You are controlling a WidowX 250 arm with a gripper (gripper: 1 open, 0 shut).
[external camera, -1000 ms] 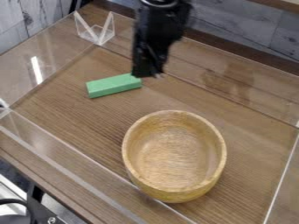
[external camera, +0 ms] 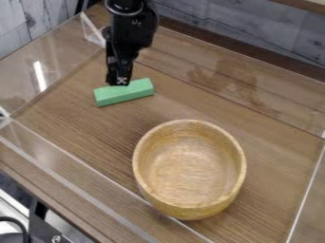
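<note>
A dark gripper hangs from the top of the view, open, just above a green rectangular block that lies flat on the wooden table. Nothing shows between its fingers. A large pale round bowl sits at the lower centre right, apart from the block.
The table is clear to the right and left of the block. A raised wall runs along the back. Cables and dark space show past the lower left edge.
The gripper has moved left and down, from above the table right of the block to just over the block. The block and bowl have stayed in place.
</note>
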